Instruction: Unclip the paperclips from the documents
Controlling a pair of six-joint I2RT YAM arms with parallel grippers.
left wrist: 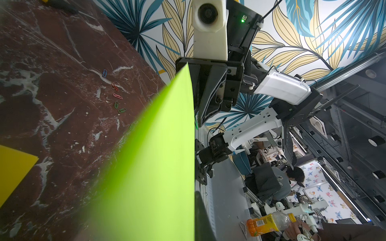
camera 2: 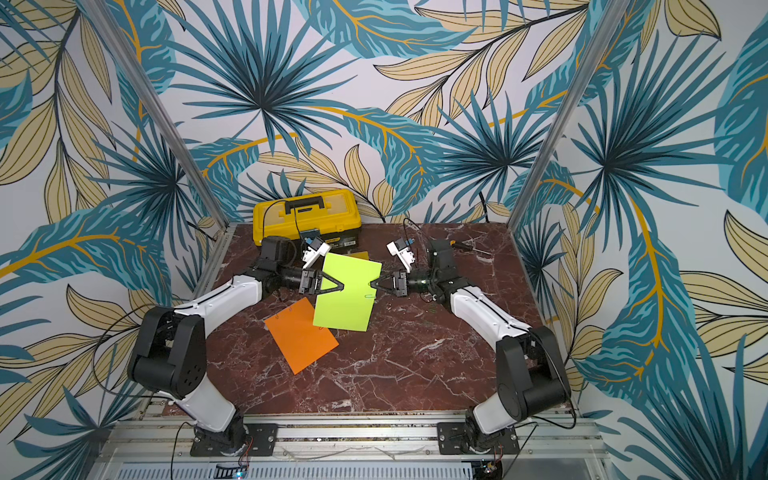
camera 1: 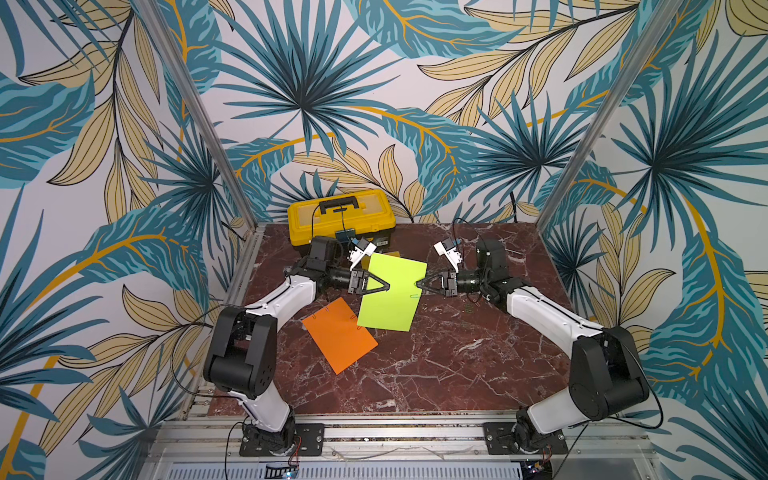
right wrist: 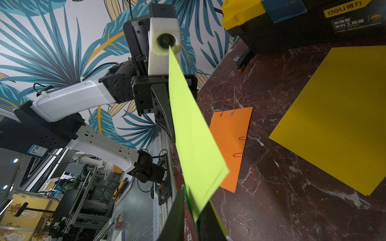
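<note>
A yellow-green sheet [camera 1: 392,308] is held up off the table between my two arms. My left gripper [camera 1: 389,286] is shut on this thin sheet, with a finger crossing its face. At the sheet's right edge is my right gripper [camera 1: 418,284]; in the right wrist view its blurred fingers [right wrist: 215,221] flank the paper edge, and how far apart they are is unclear. A green paperclip [right wrist: 185,192] shows at that edge, close to these fingers. On the table lies an orange sheet [camera 1: 340,340] with several clips on its edges, among them a red paperclip [right wrist: 238,154].
Several loose clips, including a blue paperclip [left wrist: 104,73], lie on the marble table. A yellow sheet [right wrist: 341,112] rests in front of the yellow toolbox [camera 1: 340,216]. A screwdriver [camera 2: 464,246] lies at the back right. The table's front right is clear.
</note>
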